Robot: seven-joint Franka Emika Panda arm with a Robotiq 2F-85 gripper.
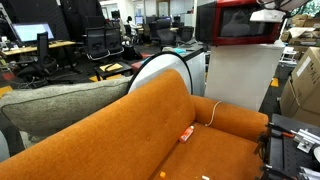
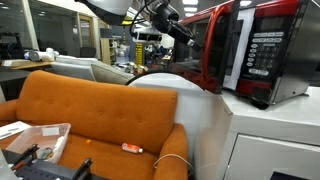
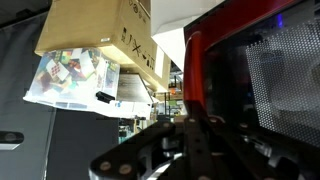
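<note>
A red-framed microwave (image 2: 270, 50) sits on the white cabinet, its red door (image 2: 213, 48) swung out from the body. At the upper middle of exterior view 2, my gripper (image 2: 190, 38) is beside the door's outer side. The wrist view shows the red door edge (image 3: 195, 70) running down to my dark fingers (image 3: 205, 135), with the dark perforated window (image 3: 285, 75) to the right. My gripper looks shut, and nothing clearly shows between its fingers. Whether they touch the door is hard to tell. In exterior view 1 the microwave (image 1: 240, 22) is at the top right.
Below stands the white cabinet (image 2: 265, 125). An orange sofa (image 2: 100, 100) fills the space left of it, with a small red-and-white item (image 2: 131, 148) on its seat. A clear bin (image 2: 40, 140) is in front. The wrist view includes a cardboard box (image 3: 110, 30).
</note>
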